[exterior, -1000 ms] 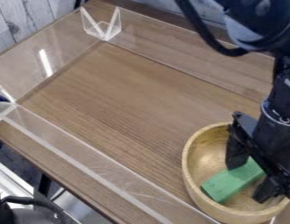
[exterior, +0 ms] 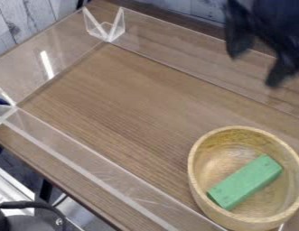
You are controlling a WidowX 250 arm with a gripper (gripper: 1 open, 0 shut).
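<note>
A round wooden bowl (exterior: 210, 153) sits at the lower right of the table, with a green rectangular block (exterior: 245, 183) lying inside it. My gripper (exterior: 263, 58) is at the top right, high above and behind the bowl, dark and blurred, with its lower fingers pointing down. It is apart from the block, and I see nothing held in it.
The wooden tray floor (exterior: 116, 99) is clear across the middle and left. Clear plastic walls run along its edges, with a clear bracket (exterior: 106, 27) at the back left. A dark cable (exterior: 25, 212) lies at the lower left.
My gripper has risen up and back, away from the bowl, leaving the green block uncovered inside it.
</note>
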